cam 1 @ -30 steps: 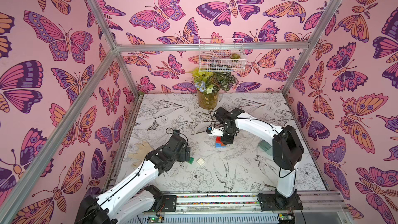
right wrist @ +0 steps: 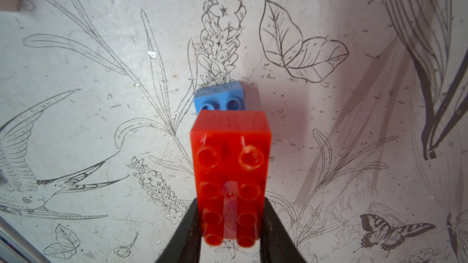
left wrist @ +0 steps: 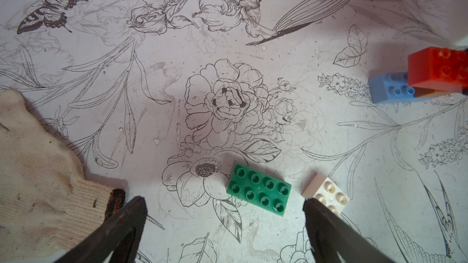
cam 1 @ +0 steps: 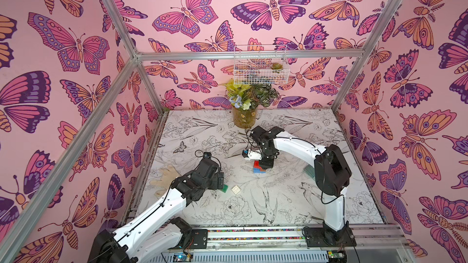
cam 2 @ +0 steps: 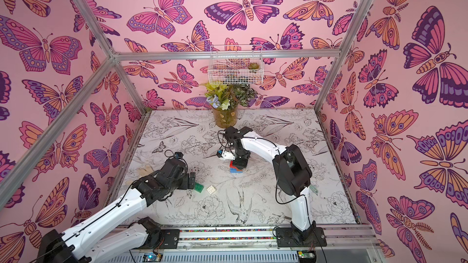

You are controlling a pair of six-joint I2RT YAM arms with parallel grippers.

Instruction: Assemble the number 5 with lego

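A red brick (right wrist: 231, 131) fills the lower middle of the right wrist view, with the fingers of my right gripper against both its sides. The red brick looks tilted and raised over a blue brick (right wrist: 219, 93), which lies on the table. Beside the blue one an orange brick (left wrist: 433, 93) shows partly under the red; whether red touches them is hidden. My left gripper (cam 1: 220, 181) is open and empty above the near left table. Below it are a green brick (left wrist: 258, 188) and a cream brick (left wrist: 325, 193).
A beige glove (left wrist: 39, 175) lies at the table's left. A green plate (cam 1: 310, 171) rests behind the right arm. At the back stands a flower pot (cam 1: 243, 117). The table is clear between the bricks and the pot.
The right arm's elbow has shifted slightly left. Its gripper has moved slightly down and toward the back, by the red brick. My left arm and the loose bricks have not moved.
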